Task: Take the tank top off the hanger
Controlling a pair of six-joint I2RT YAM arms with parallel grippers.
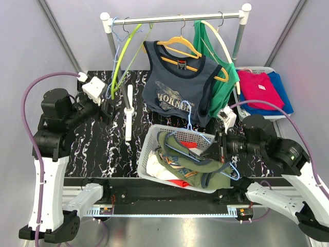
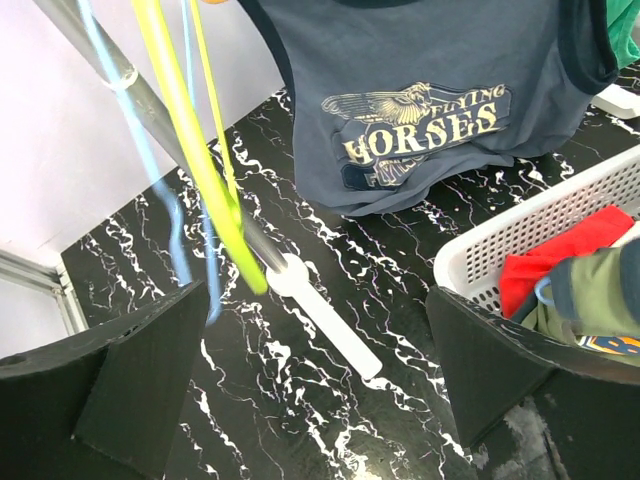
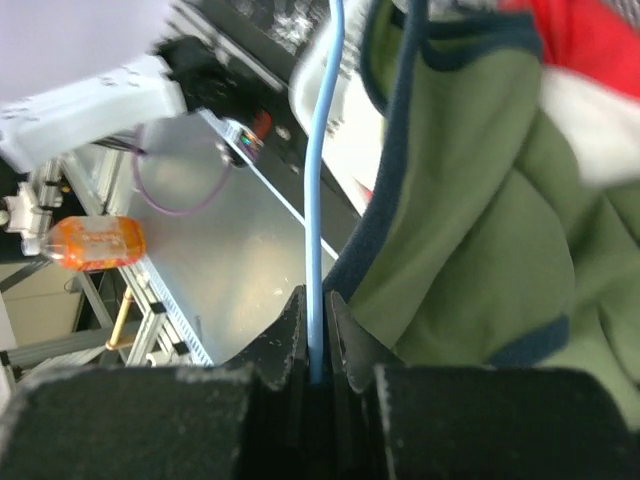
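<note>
An olive-green tank top [image 1: 211,179] with navy trim lies heaped over the grey basket [image 1: 143,163], a blue hanger [image 1: 188,110] still running through it. The hanger's hook points up toward the rack. My right gripper [image 1: 222,150] is at the basket's right side. In the right wrist view its fingertips [image 3: 345,325] are shut on the hanger's blue bar [image 3: 314,190], with the top's navy edge [image 3: 385,205] right beside them; whether cloth is pinched too, I cannot tell. My left gripper stands open and empty, left of the basket.
A white rack [image 1: 169,19] holds a navy tank top [image 1: 167,90], a green garment [image 1: 226,85] and empty lime and blue hangers near my left gripper. White and red clothes [image 1: 157,167] show under the olive top. Another basket [image 1: 285,116] stands at right.
</note>
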